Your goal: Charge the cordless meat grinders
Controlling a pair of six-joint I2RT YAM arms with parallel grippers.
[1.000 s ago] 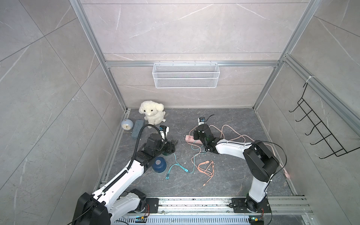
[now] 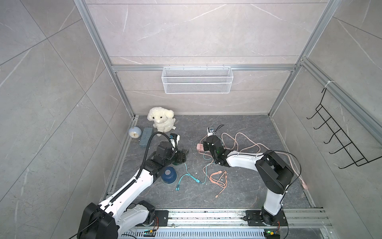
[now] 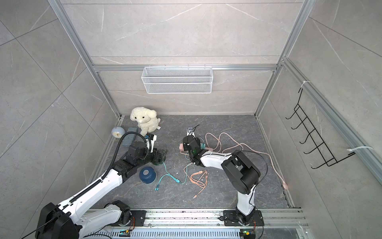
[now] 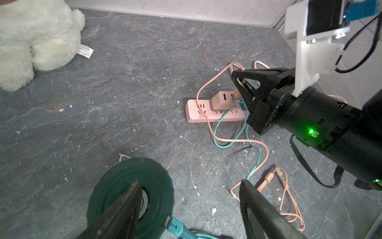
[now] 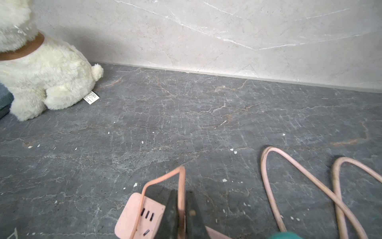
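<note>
A pink power strip [image 4: 193,111] lies mid-floor with a pink adapter [image 4: 220,101] on it. My right gripper is shut on a pink cable [image 5: 181,187] just above the strip. My left gripper stands open over a dark green round meat grinder [image 4: 107,187]; a cyan cable connector [image 4: 177,229] lies at its right side. A blue round meat grinder [image 2: 168,175] sits nearer the front. Coiled salmon cables [image 2: 219,181] lie in front of the strip.
A white plush dog [image 2: 161,118] sits at the back left, beside a grey-blue block [image 3: 129,135] and a small round clock-like object [image 3: 117,131]. The back middle floor is clear. A wire basket and black hook rack hang on the walls.
My right gripper has moved slightly left and to the front. The left arm is nearly still.
</note>
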